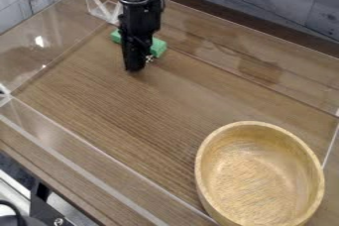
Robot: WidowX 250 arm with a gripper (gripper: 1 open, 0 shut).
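Note:
My black gripper [138, 56] hangs at the upper left of the camera view, low over the wooden table [133, 131], right at a green object [157, 45] that lies there, partly hidden behind the arm. Whether the fingers are open or shut, and whether anything is between them, I cannot tell.
A large tan bowl [260, 173] stands at the lower right. Something white and clear, like plastic, lies at the back left behind the arm. The middle of the table is bare.

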